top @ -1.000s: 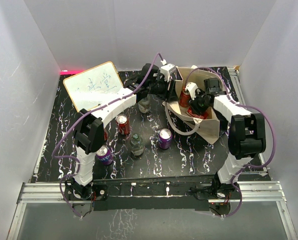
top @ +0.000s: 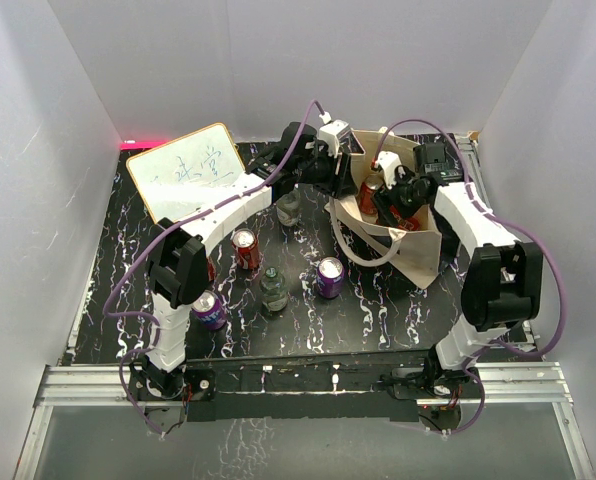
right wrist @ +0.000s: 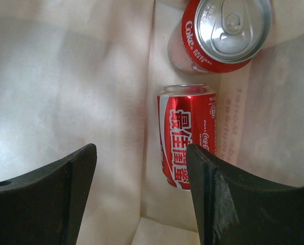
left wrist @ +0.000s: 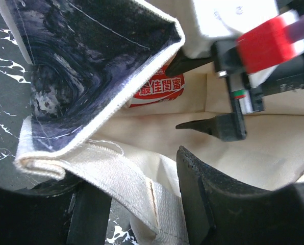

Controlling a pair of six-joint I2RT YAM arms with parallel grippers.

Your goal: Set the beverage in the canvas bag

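The canvas bag (top: 418,255) stands at the right of the table, holding two Coke cans: one upright (right wrist: 208,46) and one lying (right wrist: 185,132). My left gripper is shut on the bag's rim (left wrist: 96,163) at its left side. My right gripper hangs open over the bag's inside above the lying can, nothing between its fingers. In the left wrist view its dark fingertips show in the bag.
Outside the bag stand a purple can (top: 329,278), a clear bottle (top: 273,292), red cans (top: 246,250), another purple can (top: 208,310) and a bottle (top: 288,208). A whiteboard (top: 183,170) lies back left.
My right arm has risen from low in the bag, more of it now over the bag's right side. The left gripper has barely moved.
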